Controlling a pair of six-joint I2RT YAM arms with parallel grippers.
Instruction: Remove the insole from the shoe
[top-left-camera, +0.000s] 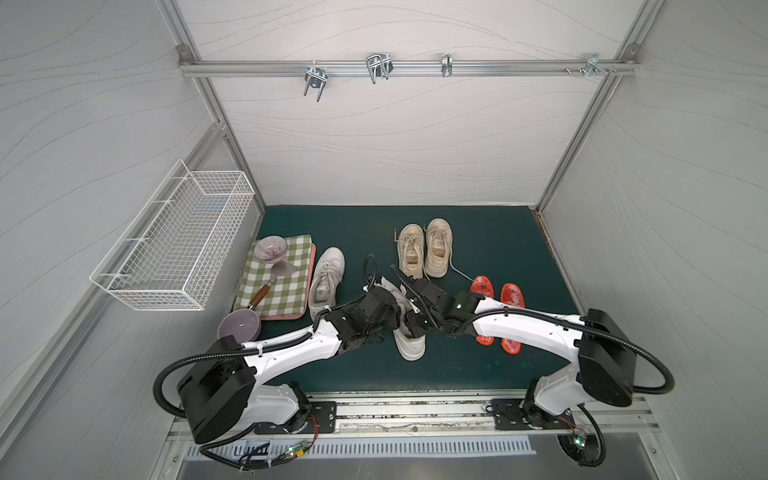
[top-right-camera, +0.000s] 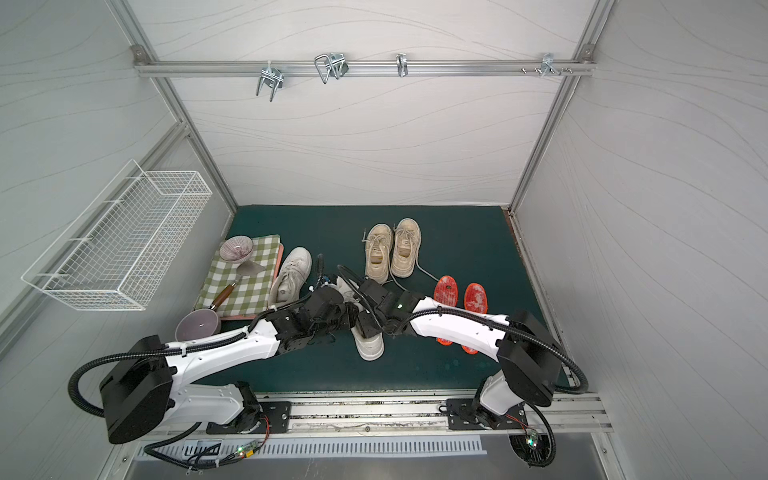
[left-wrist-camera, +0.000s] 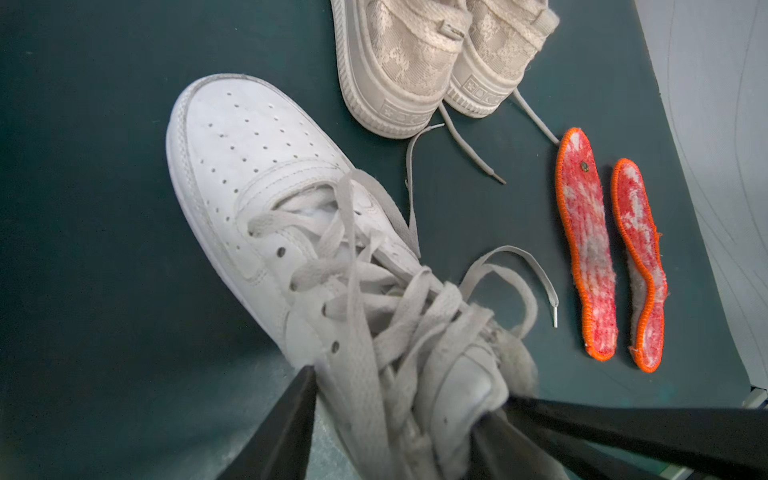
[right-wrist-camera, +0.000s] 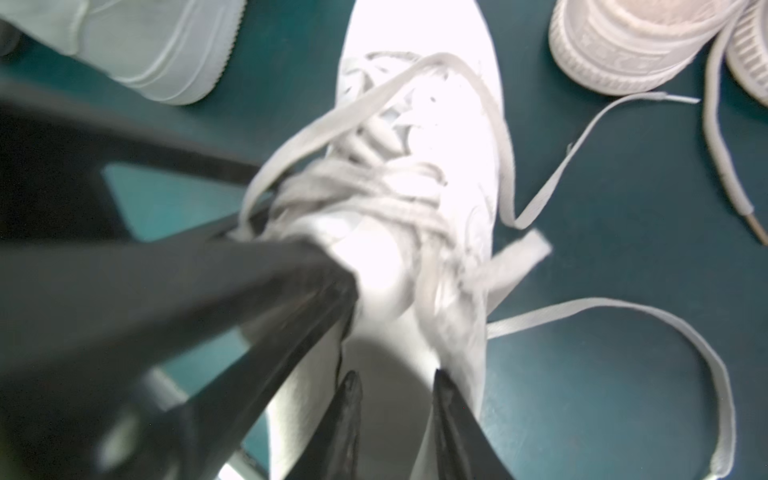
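A white lace-up shoe (left-wrist-camera: 240, 136) lies in the middle of the table, its opening toward me. My left gripper is at its ankle, fingers well apart with the tongue and laces between them; whether they press on the shoe cannot be told. Over the shoe opening in the right wrist view, my right gripper stands with its fingers parted and nothing clear between them. A pale surface (right-wrist-camera: 388, 376) shows inside the shoe; I cannot tell whether it is the insole. Both arms cover much of the shoe from above.
Another white shoe (top-left-camera: 326, 276) stands at left, beside a checked cloth (top-left-camera: 289, 292) with a bowl and utensils. Two beige shoes (top-left-camera: 411, 246) are behind. Red insoles (left-wrist-camera: 588, 248) lie to the right. Loose laces (right-wrist-camera: 624, 304) trail beside the shoe.
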